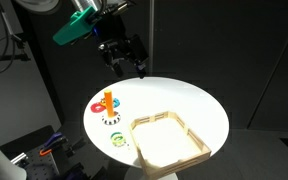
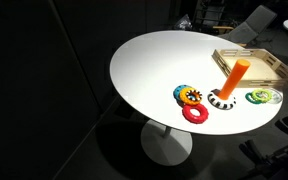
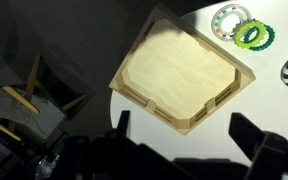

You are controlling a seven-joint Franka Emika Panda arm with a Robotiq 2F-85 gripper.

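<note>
My gripper [image 1: 128, 74] hangs high above the round white table, its two black fingers [image 1: 140, 71] wide apart with no object between them. An orange post [image 1: 109, 104] stands upright on a black-and-white base [image 2: 222, 102]. Red [image 2: 195, 114], yellow [image 2: 190, 96] and blue [image 2: 180, 90] rings lie beside that base. On its other side are green and yellow rings [image 1: 119, 139], with a clear ring [image 3: 228, 20] against them in the wrist view. The shallow wooden tray [image 1: 201, 157] is empty. In the wrist view the post is mostly cut off at the right edge.
The white table [image 2: 144, 60] has broad free room away from the rings and tray. A folding stool [image 3: 31, 100] stands on the dark floor beyond the table. The tray's raised walls border its flat floor.
</note>
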